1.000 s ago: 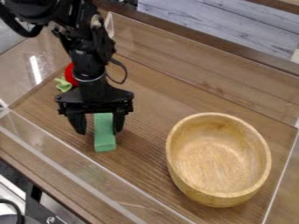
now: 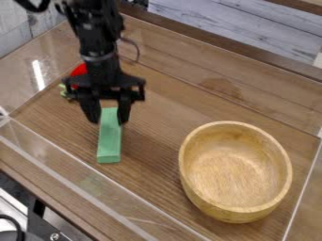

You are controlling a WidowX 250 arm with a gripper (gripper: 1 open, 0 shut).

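My gripper (image 2: 108, 104) hangs over a green block (image 2: 109, 142), open, its dark fingers on either side above the block's upper end. The block lies lengthwise on the wooden table, its lower part uncovered. A red object (image 2: 78, 71) and a small light-green item are partly hidden behind the arm at the left.
A round wooden bowl (image 2: 235, 174) takes up the lower right of the table (image 2: 214, 85). The middle and back right are clear. The table's edge runs along the left.
The gripper has risen and moved back from the green block, which now shows more fully.
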